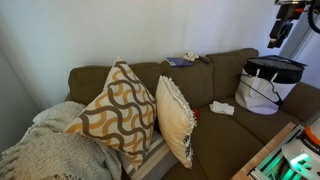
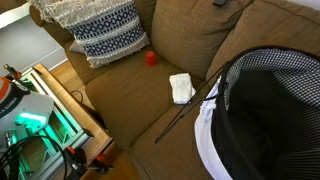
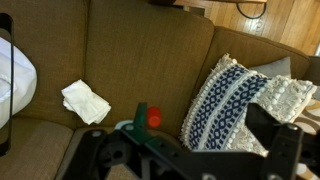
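My gripper hangs high above the sofa with its dark fingers spread wide and nothing visible between them. In exterior view 1 the gripper [image 1: 275, 42] shows at the upper right, well clear of the seat. Crumpled white cloth [image 2: 182, 88] lies on the brown seat; the wrist view has this cloth [image 3: 86, 102] at left. A small red object [image 2: 151, 58] stands on the seat near the patterned pillow. In the wrist view the red object [image 3: 154, 117] appears close to the left finger in the picture, far below it.
A white hamper with a black mesh top [image 1: 270, 80] occupies the sofa's right end. Patterned pillows [image 1: 118, 112] and a knitted blanket [image 1: 60, 155] fill the left. Dark items [image 1: 180, 62] lie on the backrest. Bare seat [image 2: 140, 100] surrounds the cloth.
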